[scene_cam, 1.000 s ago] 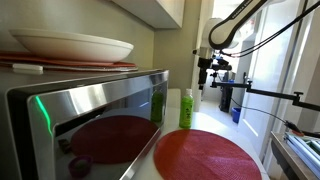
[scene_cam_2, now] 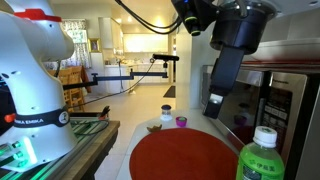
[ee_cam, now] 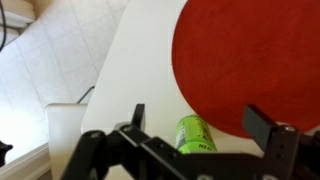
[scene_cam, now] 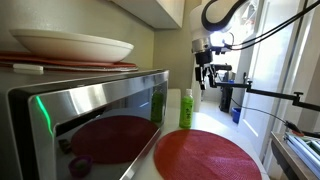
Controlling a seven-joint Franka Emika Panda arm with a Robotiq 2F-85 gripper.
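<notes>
A green bottle [scene_cam: 186, 110] with a pale cap stands upright on the white counter, just beyond the round red mat [scene_cam: 207, 156]. In the wrist view the bottle [ee_cam: 195, 135] appears at the bottom, partly behind the gripper, with the mat [ee_cam: 240, 60] above it. My gripper [scene_cam: 206, 82] is in the air beyond the bottle, apart from it. Its dark fingers [ee_cam: 92, 148] are spread wide at the lower edge of the wrist view, so it stands open. In the second exterior view the bottle [scene_cam_2: 260, 160] is at the lower right.
A closed microwave-like box [scene_cam: 85, 100] stands left of the mat, with the mat reflected in its shiny door. On top of it sits a white bowl [scene_cam: 72, 45]. Small jars [scene_cam_2: 166, 115] stand at the counter's far end. Tiled floor lies past the counter edge.
The arm has risen and shifted slightly, with the gripper now pointing more downward. The bottle and red mat have not moved.
</notes>
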